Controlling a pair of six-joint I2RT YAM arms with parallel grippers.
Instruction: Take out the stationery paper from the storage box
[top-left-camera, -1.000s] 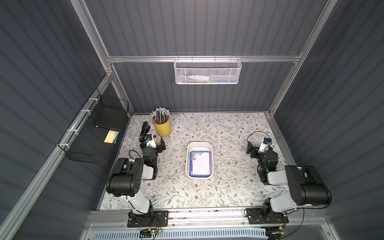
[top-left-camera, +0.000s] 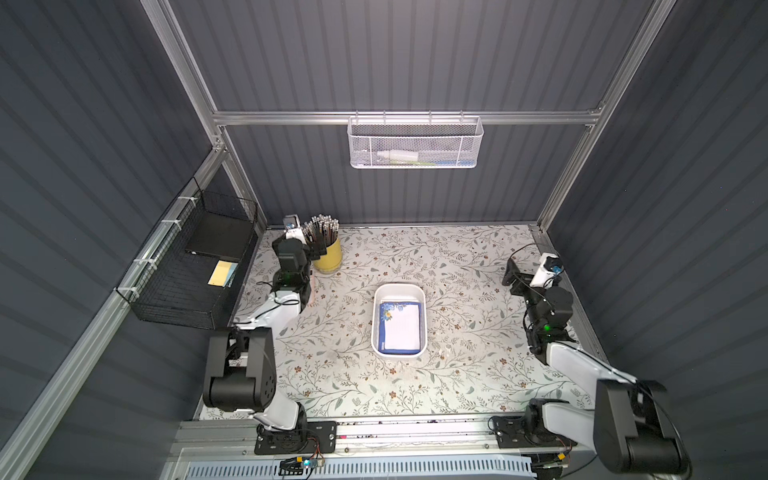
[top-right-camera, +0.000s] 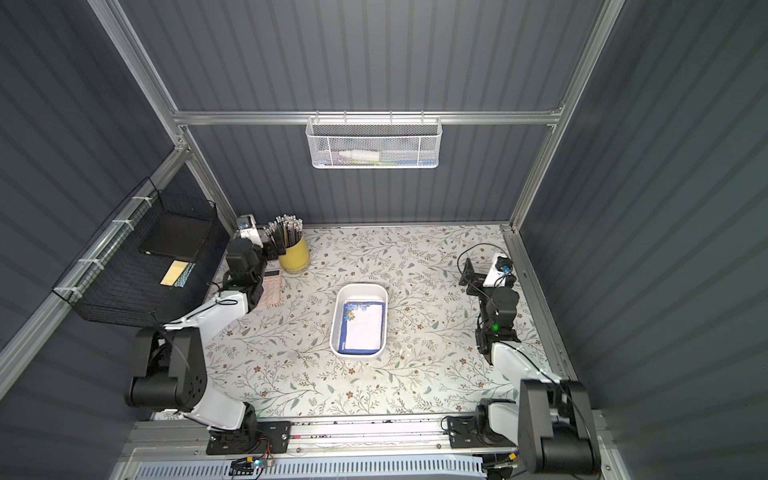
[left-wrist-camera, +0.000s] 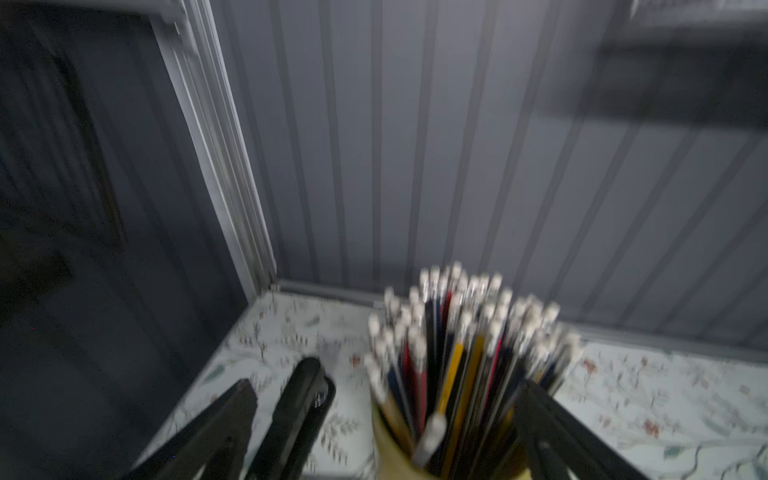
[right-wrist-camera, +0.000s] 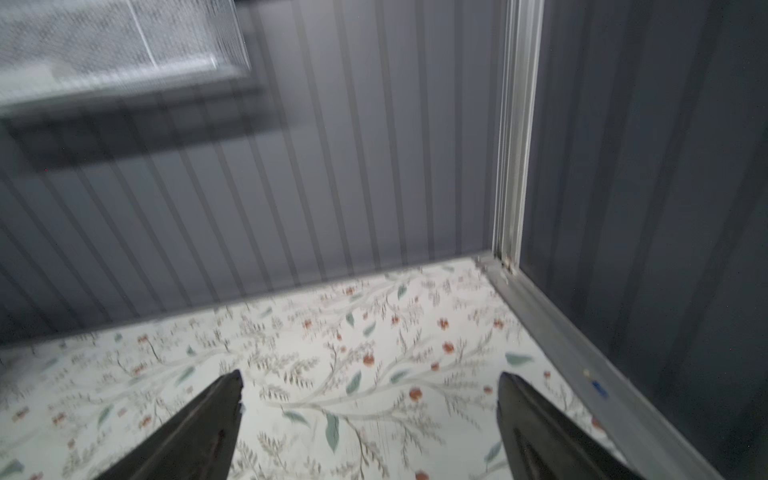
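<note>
In both top views a white storage box sits at the middle of the table, holding blue-bordered stationery paper, also visible in the top right view. My left gripper is open, raised at the back left beside the pencil cup, with pencils beyond its fingers in the blurred left wrist view. My right gripper stands open above the table's right side, with nothing between its fingers. Both are well apart from the box.
A yellow pencil cup stands at the back left. A black wire basket hangs on the left wall, a white mesh basket on the back wall. The table around the box is clear.
Both arms have lifted and moved toward the back of the table. My left gripper has come up beside the pencil cup. The box and paper are unchanged.
</note>
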